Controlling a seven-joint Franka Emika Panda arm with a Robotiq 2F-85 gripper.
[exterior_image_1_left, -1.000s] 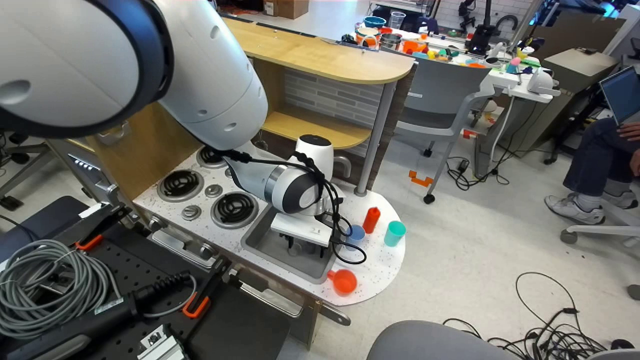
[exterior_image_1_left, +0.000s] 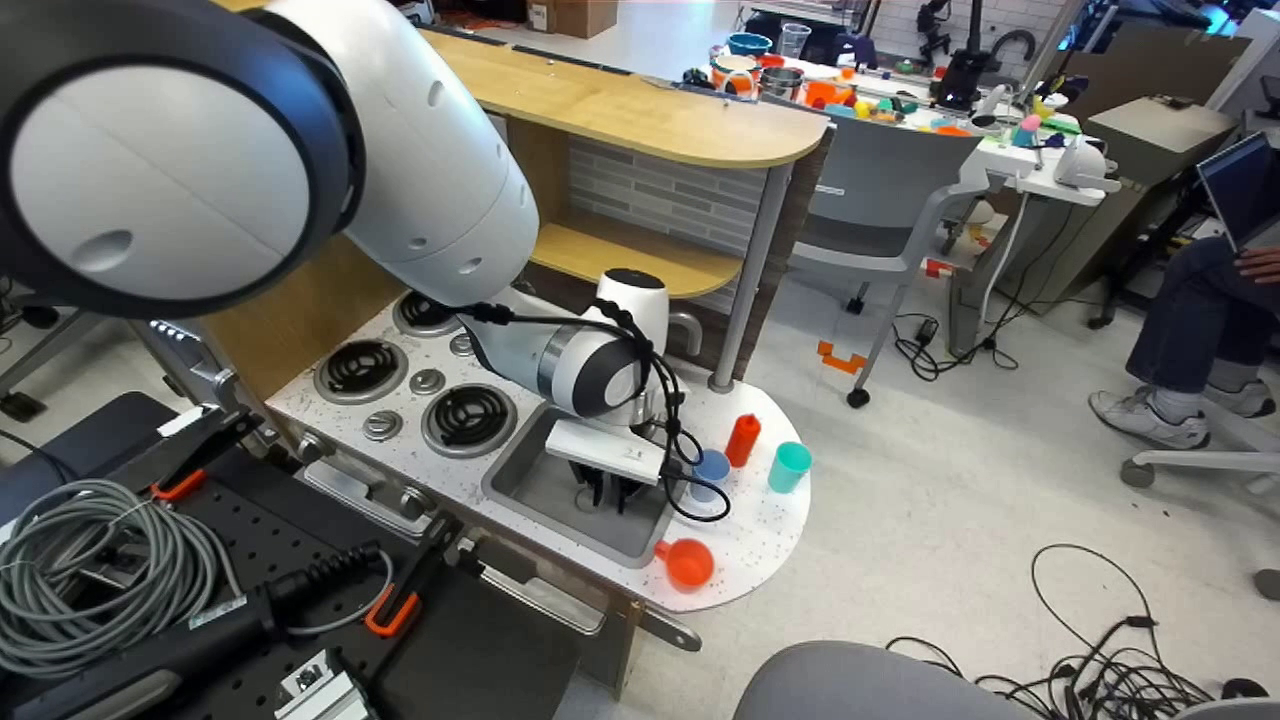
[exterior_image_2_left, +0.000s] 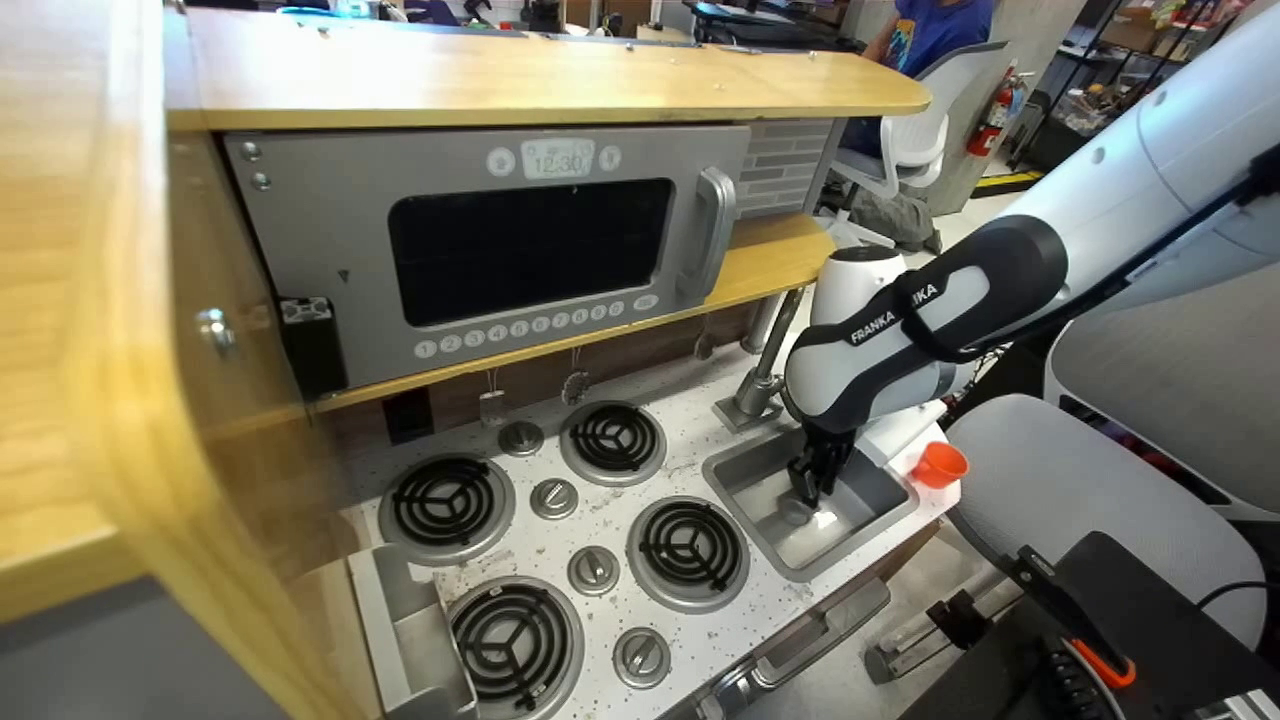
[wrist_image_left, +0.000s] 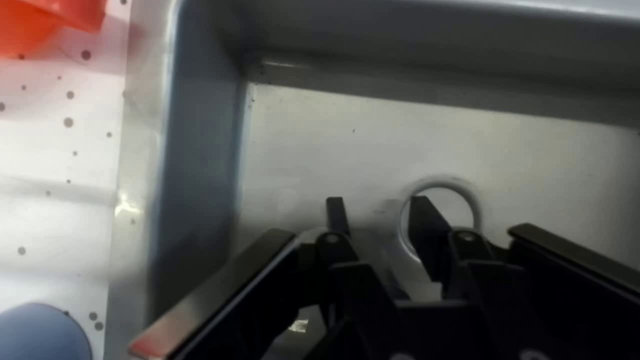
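My gripper is down inside the grey sink (wrist_image_left: 198, 150), its black fingers (wrist_image_left: 427, 225) pointing at the sink floor. The fingers stand partly apart, with a clear gap between the tips. A ring-shaped drain outline (wrist_image_left: 474, 201) shows on the floor behind the right finger. Low between the fingers is a blurred greyish patch; I cannot tell if it is an object or a shadow. Exterior view 2 shows the gripper (exterior_image_2_left: 813, 482) over the middle of the sink, with a grey round shape (exterior_image_2_left: 795, 512) just below the fingertips.
Beside the sink on the counter are an orange cup (exterior_image_1_left: 689, 564), a blue cup (exterior_image_1_left: 710, 469), a red bottle (exterior_image_1_left: 744, 440) and a teal cup (exterior_image_1_left: 789, 467). A faucet (exterior_image_2_left: 757, 390) rises at the sink's back edge. Stove burners (exterior_image_2_left: 687, 546) lie on its other side.
The fingers have drawn closer together than a second ago. The hand has shifted slightly within the sink, and the upper arm has moved a little. The cups and bottle have stayed put.
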